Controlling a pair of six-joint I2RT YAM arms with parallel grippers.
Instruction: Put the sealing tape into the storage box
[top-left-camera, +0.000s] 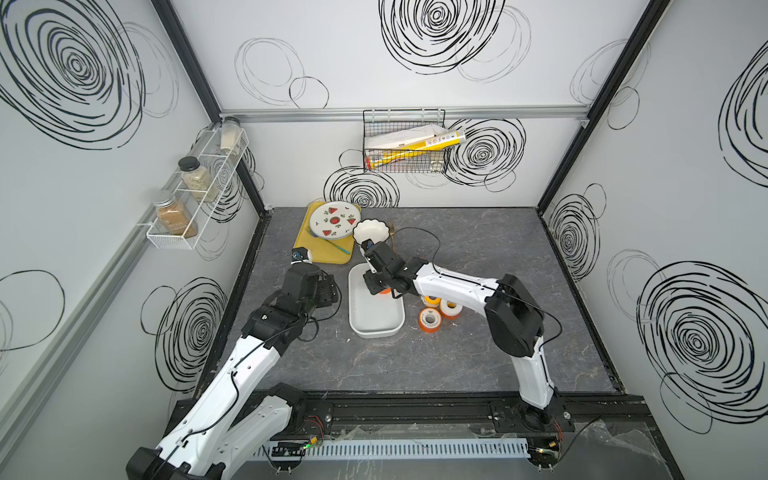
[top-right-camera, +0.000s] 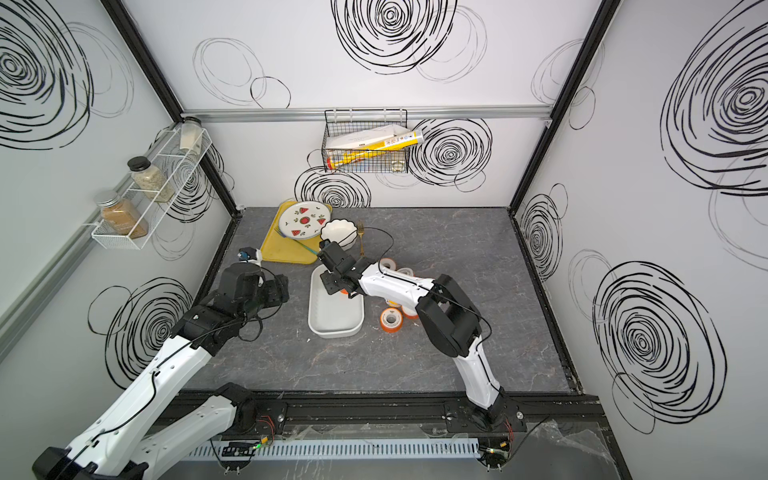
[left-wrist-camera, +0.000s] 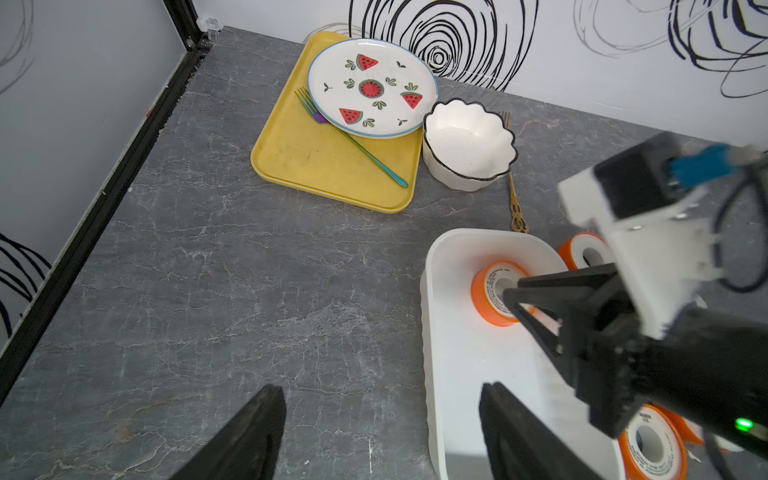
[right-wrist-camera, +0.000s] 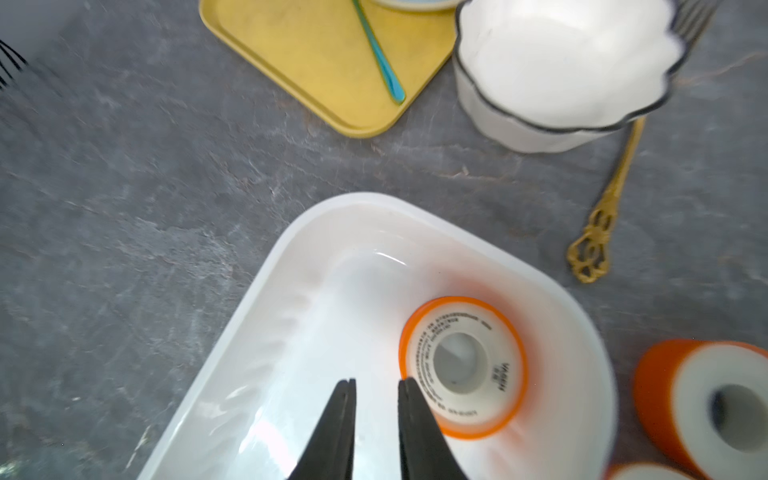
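One orange-and-white tape roll (right-wrist-camera: 500, 344) lies flat inside the white storage box (right-wrist-camera: 320, 216), near its far right corner. My right gripper hovers above the box with its fingers slightly parted and nothing between them; in the left wrist view its fingertips overlap the roll. Outside the box, to its right, several more rolls rest on the table; the right arm covers some of them. Left of the box, my left gripper is open and empty, above the table.
Behind the box stand a scalloped white bowl (left-wrist-camera: 472, 144) and a yellow tray (left-wrist-camera: 296, 152) carrying a patterned plate (left-wrist-camera: 336, 76). A gold fork (right-wrist-camera: 600, 224) lies beside the bowl. The table at the front and far right is clear.
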